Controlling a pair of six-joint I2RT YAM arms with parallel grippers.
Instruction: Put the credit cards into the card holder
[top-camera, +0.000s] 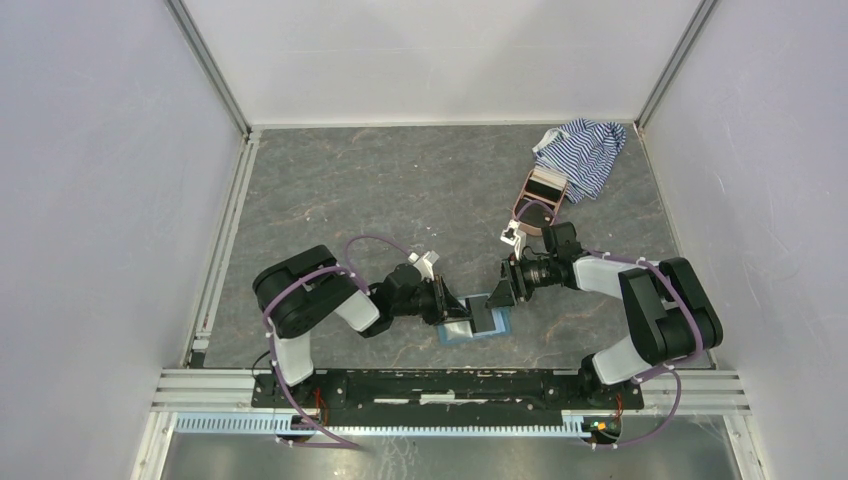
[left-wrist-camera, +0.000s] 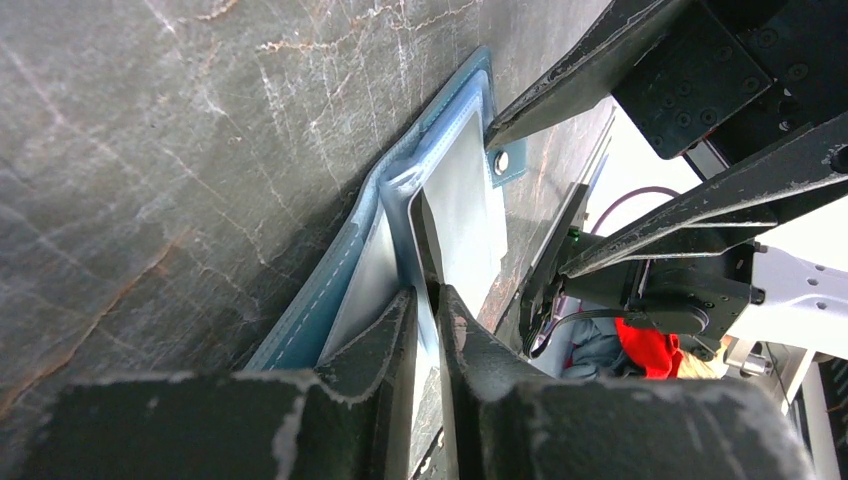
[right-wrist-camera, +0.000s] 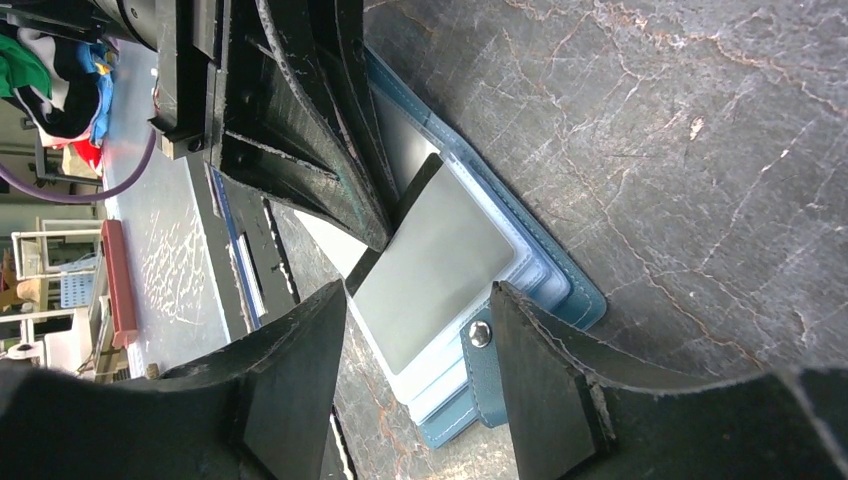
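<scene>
The blue card holder (right-wrist-camera: 560, 290) lies unfolded on the grey tabletop, its clear sleeves facing up. A black card (right-wrist-camera: 440, 265) lies partly in one sleeve, with a bare strip along its side sticking out. Over the holder's middle, my left gripper is shut on the edge of a black card; the card shows at the mouth of a clear sleeve just beyond its fingertips. At the holder's right end, near the snap tab (right-wrist-camera: 483, 365), my right gripper stands open above the sleeve. Its fingers are apart and grip nothing.
Farther back on the right stands a brown tray (top-camera: 525, 188) with black cards (top-camera: 535, 213) in it. A striped cloth (top-camera: 588, 150) lies beside it. Bare table stretches across the left and back.
</scene>
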